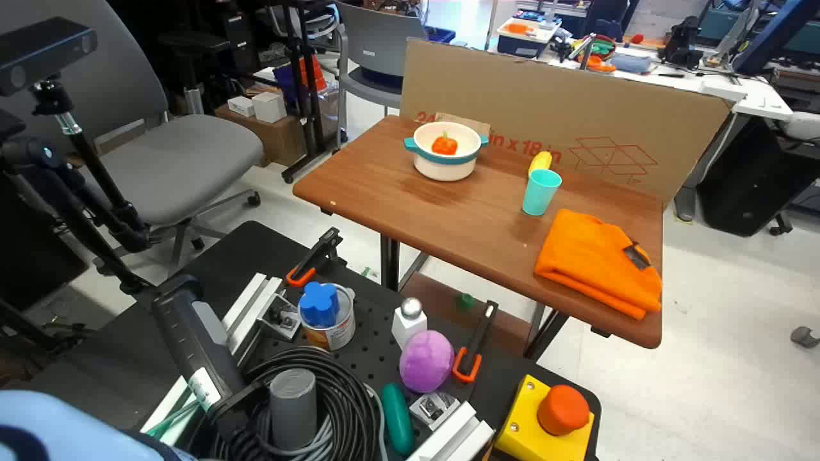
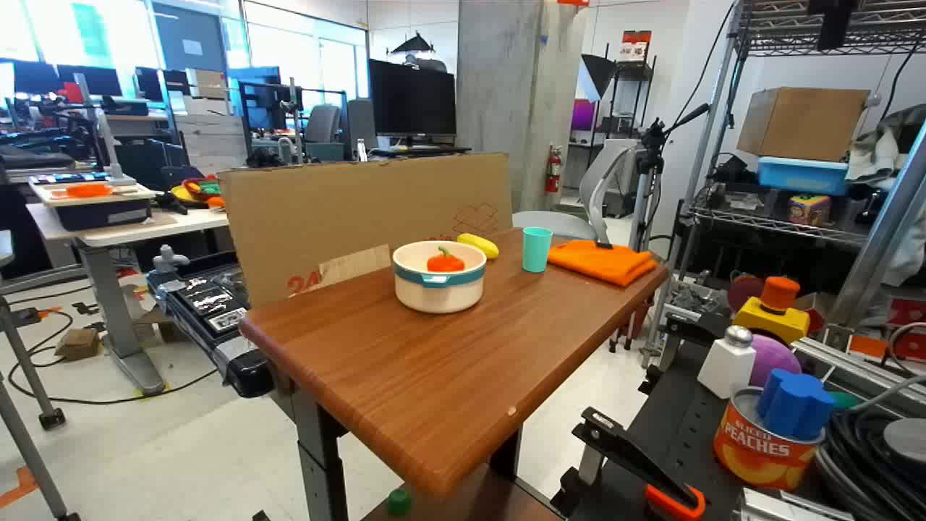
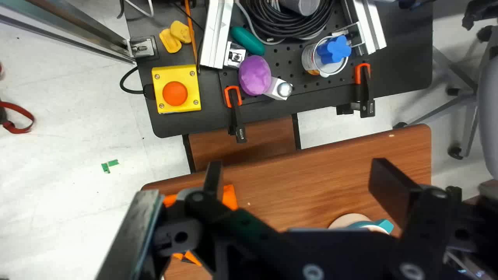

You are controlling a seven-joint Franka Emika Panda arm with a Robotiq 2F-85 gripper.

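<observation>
My gripper is open in the wrist view, its dark fingers wide apart with only the scene below between them. In both exterior views it is out of sight. On the brown table, a cream pot [image 1: 446,165] with teal handles holds an orange-red pepper-like item [image 1: 444,145]. To its right in exterior view 1 stands a turquoise cup [image 1: 542,192], upright, with a yellow item [image 1: 541,161] lying just behind it. A folded orange cloth [image 1: 599,261] lies near the table's right end. In the wrist view, my gripper's body hides much of the pot and cloth.
A cardboard sheet [image 1: 553,115] walls off the table's back edge. The black cart [image 3: 317,98] carries a purple ball [image 3: 254,74], a can [image 3: 322,58], coiled cable [image 3: 280,18], clamps and a yellow stop-button box [image 3: 191,88]. The table's front middle [image 2: 408,382] is bare.
</observation>
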